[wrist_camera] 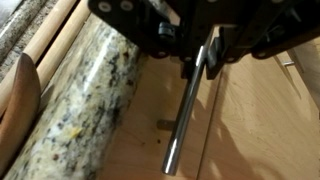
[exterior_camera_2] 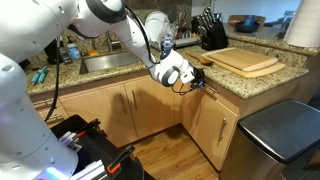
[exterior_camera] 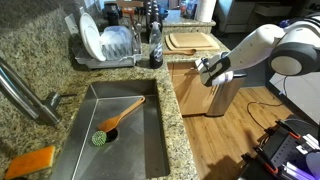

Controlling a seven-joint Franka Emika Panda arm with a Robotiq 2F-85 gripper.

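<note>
In the wrist view my gripper is shut on a slim metal bar handle [wrist_camera: 183, 125] that runs lengthwise along a light wood cabinet front. One end of the bar sticks out past the fingers. The exterior views show the gripper [exterior_camera_2: 203, 84] low against the wooden cabinet [exterior_camera_2: 216, 112], just below the granite counter [exterior_camera_2: 245, 84]. From there the handle is too small and too much covered by the arm to make out clearly.
Cutting boards [exterior_camera: 194, 41] with a wooden spoon lie on the counter above. A dark bottle [exterior_camera: 156, 46] and a dish rack [exterior_camera: 110, 44] stand farther along. The sink [exterior_camera: 130, 125] is nearer. A dark bin [exterior_camera_2: 285, 125] stands beside the cabinet; the floor in front is clear.
</note>
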